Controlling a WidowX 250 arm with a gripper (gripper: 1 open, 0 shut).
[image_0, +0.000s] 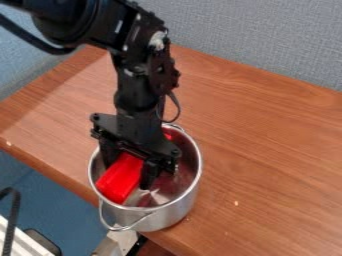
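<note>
A steel pot (178, 205) with a wire handle stands at the near edge of the wooden table. Inside it, a red block (119, 178) lies tilted against the left side, with more red showing at the back right. The black gripper (139, 166) is down in the pot's mouth over the red block, which partly hides the fingers; whether it grips the block is unclear.
The wooden table (267, 140) is clear to the right and behind. Its near left edge drops to a blue floor with a white object and cables (11, 230). Grey walls stand behind.
</note>
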